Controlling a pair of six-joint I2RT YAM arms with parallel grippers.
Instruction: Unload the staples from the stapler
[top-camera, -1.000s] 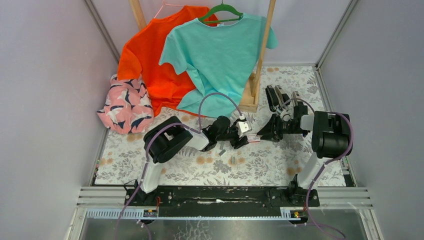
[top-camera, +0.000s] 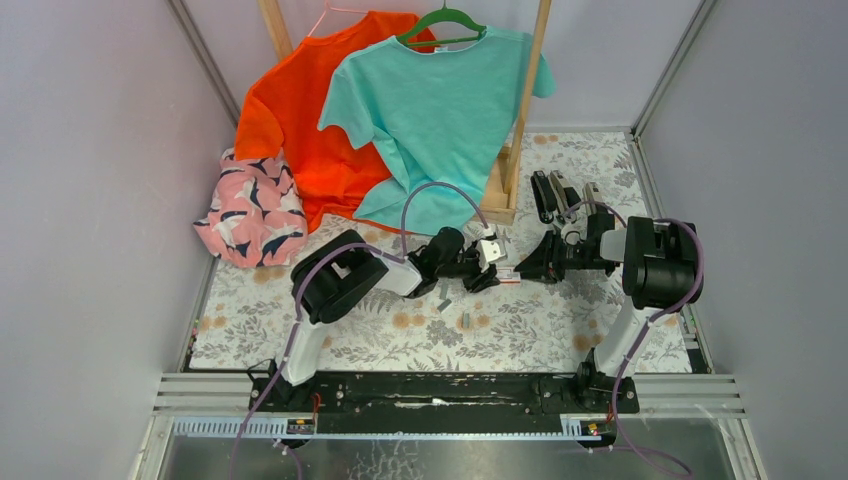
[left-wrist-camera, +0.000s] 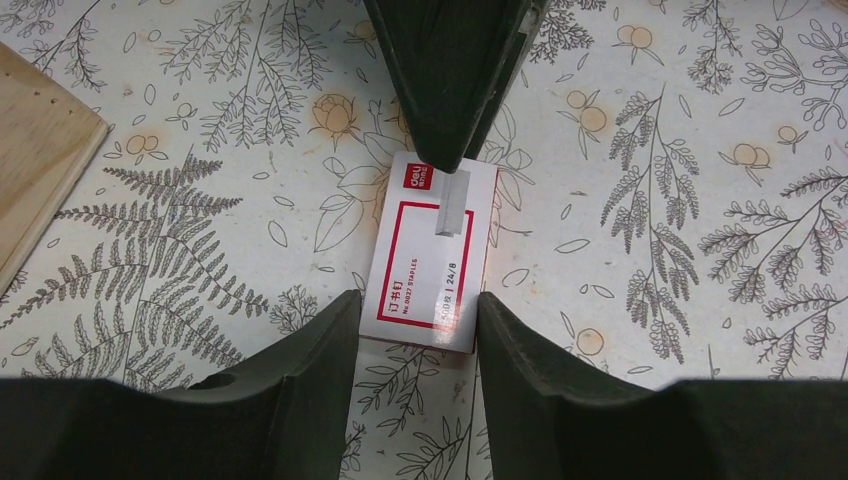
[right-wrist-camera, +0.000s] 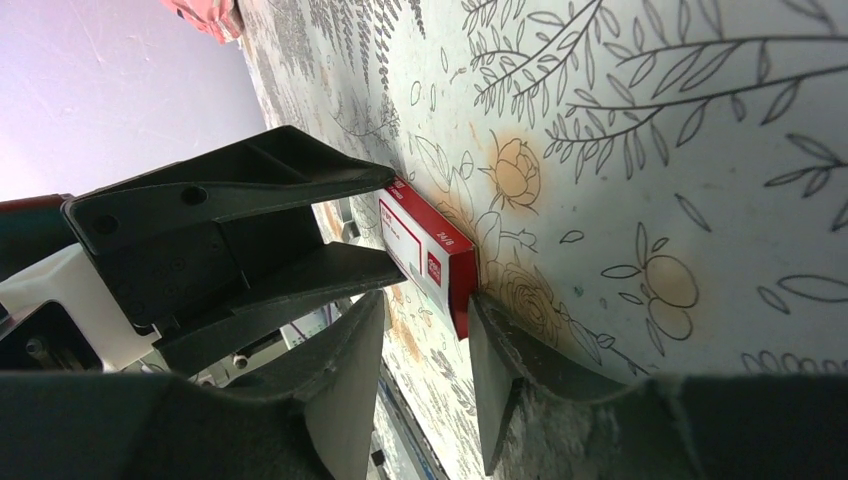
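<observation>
A white-and-red box of staples (left-wrist-camera: 420, 270) is held just above the floral mat between my grippers, a small silvery strip (left-wrist-camera: 450, 205) on its top face. My left gripper is shut on the box's near end; in the right wrist view its dark fingers lie along the box. My right gripper is part open at the box's other end, its far finger by the box's red-edged corner. In the top view several staplers (top-camera: 545, 196) stand at the back right.
Small grey pieces (top-camera: 445, 305) lie on the mat in front of the left gripper. A wooden stand (top-camera: 497, 213) with hanging shirts fills the back; a pink patterned cloth (top-camera: 250, 215) is at back left. The front of the mat is mostly clear.
My left arm has shifted very slightly over the last second. The box stays between the two grippers; little else differs.
</observation>
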